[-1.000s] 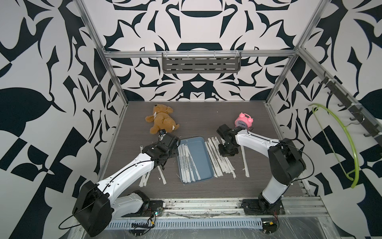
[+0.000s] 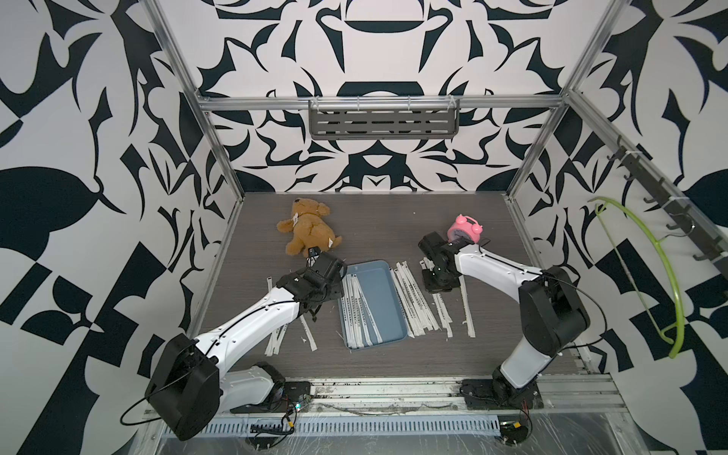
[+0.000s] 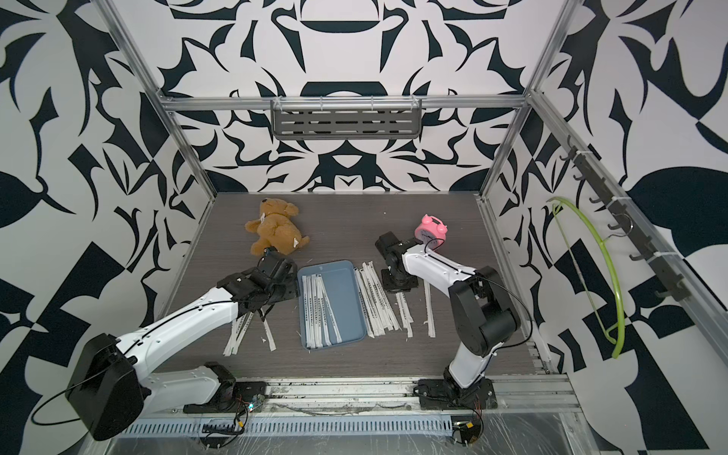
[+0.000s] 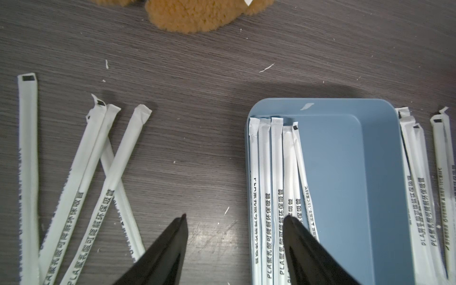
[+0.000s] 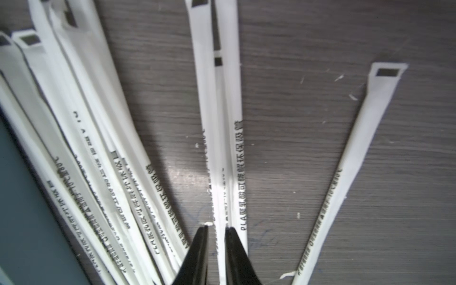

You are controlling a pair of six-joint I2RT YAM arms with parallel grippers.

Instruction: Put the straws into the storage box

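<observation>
A blue storage box (image 4: 332, 156) holds several white paper-wrapped straws (image 4: 277, 190) lying lengthwise along its left side; its right side is bare. My left gripper hangs open over the box's left wall, nothing between its fingers. In the right wrist view, my right gripper is partly open above a small group of straws (image 5: 206, 95). One straw runs through the gap between its fingers, with bare table showing beside it. A thick bundle of straws (image 5: 95, 128) lies left of this gripper, and a single straw (image 5: 351, 161) lies to its right.
Several loose straws (image 4: 71, 199) lie left of the box, some crossed. A brown teddy bear (image 2: 309, 227) is behind the left gripper. A pink alarm clock (image 2: 465, 227) stands behind the right arm. The table (image 2: 386, 227) behind the box is clear.
Over the last second my right gripper has shifted slightly to the right, and its upper arm has swung. The left gripper has edged right. The box has not moved.
</observation>
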